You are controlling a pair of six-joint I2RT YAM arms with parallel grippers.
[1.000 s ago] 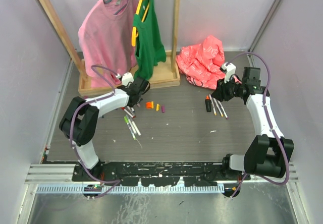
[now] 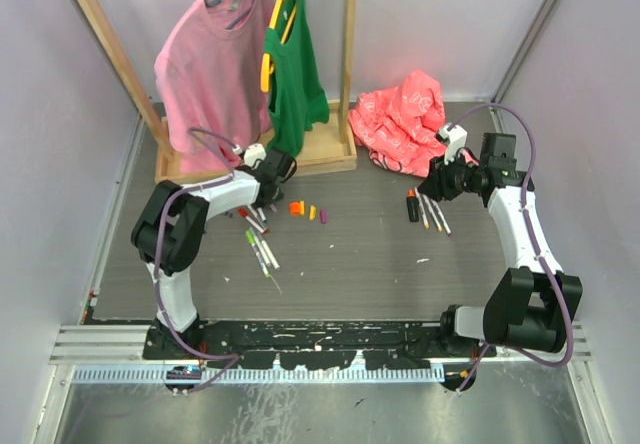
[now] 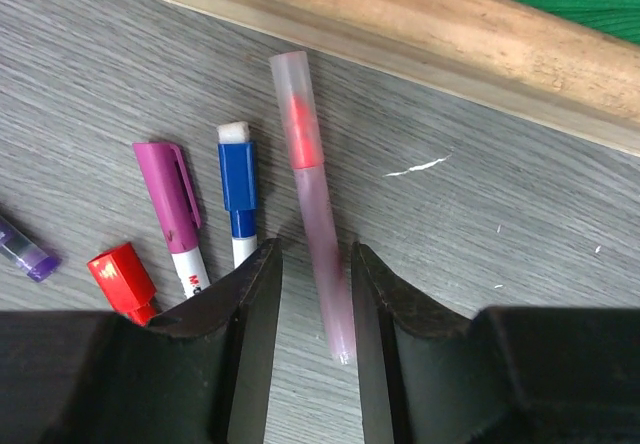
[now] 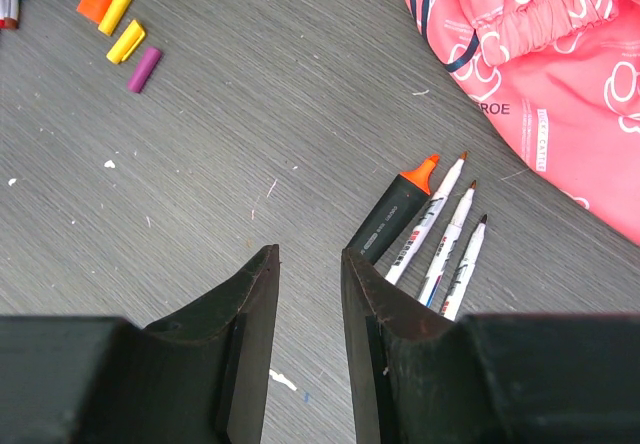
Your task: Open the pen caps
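In the left wrist view a translucent pink pen (image 3: pixel 318 214) with a clear-ended cap (image 3: pixel 297 104) lies under my left gripper. The fingers stand partly open; the pen's lower part shows in the gap, nearer the right finger, and no grip on it is visible. Beside it are a purple-capped pen (image 3: pixel 170 199), a blue-capped pen (image 3: pixel 238 179) and a red cap (image 3: pixel 122 276). My right gripper is open and empty. Beyond it lie a black marker (image 4: pixel 392 214) with a bare orange tip and thin white pens (image 4: pixel 452 234) with bare tips.
Loose caps, including an orange one (image 2: pixel 295 208) and a purple one (image 2: pixel 323 216), rest mid-table. Green-capped markers (image 2: pixel 258 249) lie in front of the left arm. The wooden rack base (image 3: pixel 420 44) runs close to the pink pen. Pink fabric (image 2: pixel 405 124) lies at the back right.
My left arm's elbow and forearm have shifted slightly to the right, with the gripper staying in nearly the same place. The right arm and the loose caps have not visibly moved.
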